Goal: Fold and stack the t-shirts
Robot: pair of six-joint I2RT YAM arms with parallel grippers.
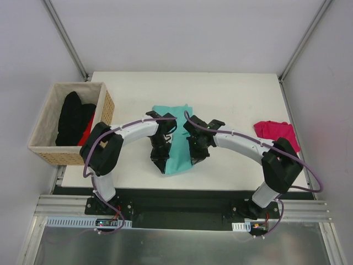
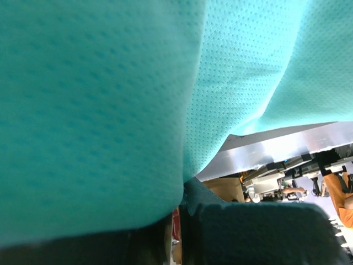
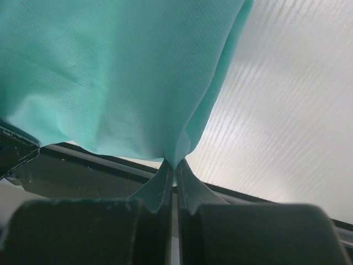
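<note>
A teal t-shirt [image 1: 178, 149] lies lengthwise in the middle of the white table, its far end spread flat and its near end between my two grippers. My left gripper [image 1: 163, 170] is shut at the shirt's near left corner; in the left wrist view the teal cloth [image 2: 99, 110] covers most of the picture and runs down to the fingers. On the near right corner my right gripper is shut, the cloth [image 3: 127, 83] gathered to a point at its fingertips. A folded pink-red shirt [image 1: 277, 132] rests at the table's right edge.
A wicker basket [image 1: 105, 110] at the left holds black cloth [image 1: 71, 118] and red cloth [image 1: 87, 131]. Bare white table [image 1: 231, 94] shows behind and to the right of the teal shirt. The table's front edge is close to the grippers.
</note>
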